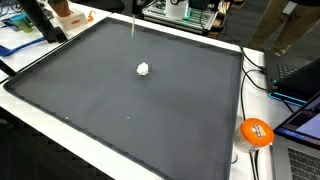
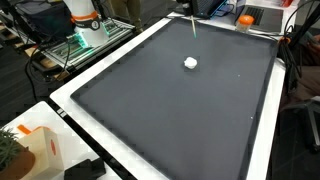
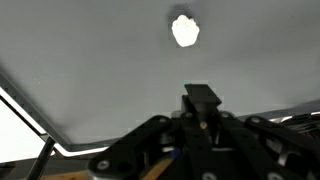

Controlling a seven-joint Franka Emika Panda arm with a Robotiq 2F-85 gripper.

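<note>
A small white lumpy object rests on the dark grey board, and it also shows in the second exterior view as a white lump. In the wrist view the white object is near the top, apart from my gripper. The fingers are shut on a thin stick, whose teal tip hangs well below the fingers. The thin stick points down over the board's far part in the first exterior view. Most of the gripper is cut off at the top of both exterior views.
An orange-topped round container stands beside the board's edge, near a laptop. Cables lie along that side. Apart from the white object, the board's surface is clear.
</note>
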